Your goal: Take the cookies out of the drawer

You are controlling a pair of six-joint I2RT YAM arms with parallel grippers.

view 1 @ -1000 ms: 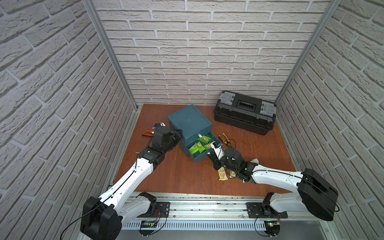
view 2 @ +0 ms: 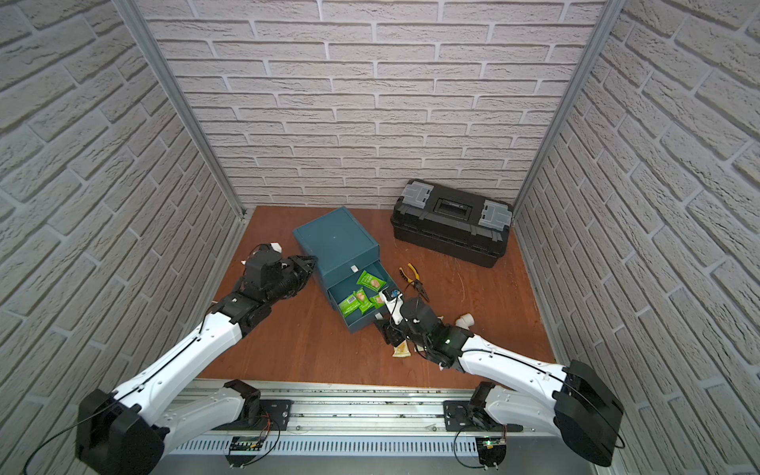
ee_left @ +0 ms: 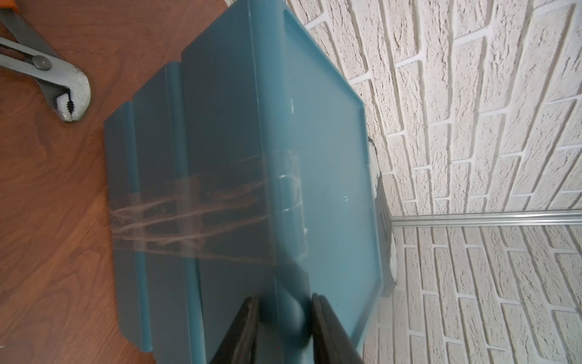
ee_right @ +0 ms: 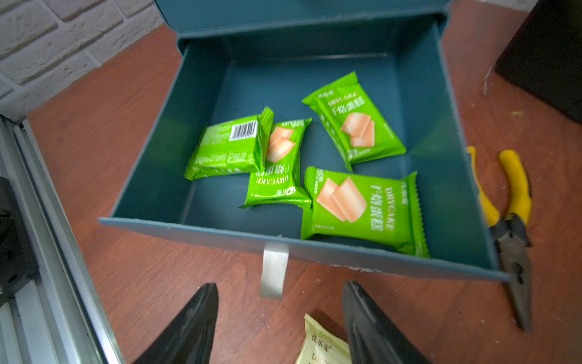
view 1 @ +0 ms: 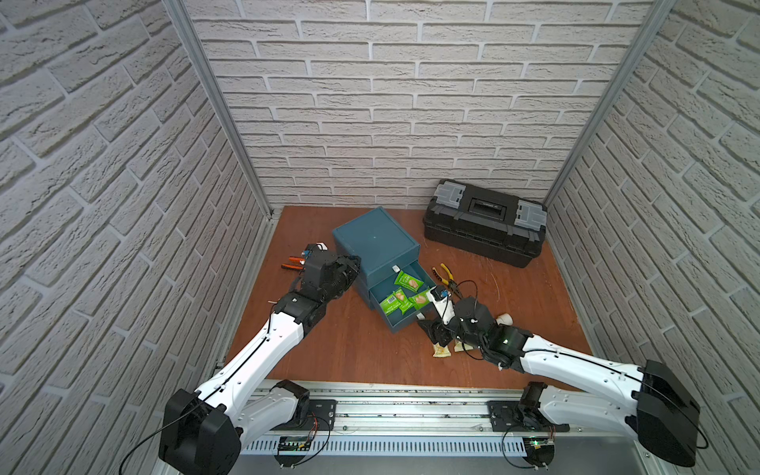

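Note:
A teal drawer box [view 1: 373, 233] has its drawer [ee_right: 242, 82] pulled out, holding several green cookie packets [ee_right: 351, 121]. My left gripper is shut on the corner of the box, at its left side in the top views. My right gripper stands open just in front of the drawer's white pull tab [ee_right: 274, 273], nothing between its fingers.
A black toolbox [view 1: 483, 225] stands at the back right. Yellow-handled pliers [ee_right: 515, 242] lie right of the drawer, grey pliers [ee_left: 60, 85] left of the box. A pale packet [ee_right: 321, 345] lies in front of the drawer. The front-left table is clear.
The drawer has come further out towards the front. My right gripper has moved back to the right and front. The left arm has stayed in place.

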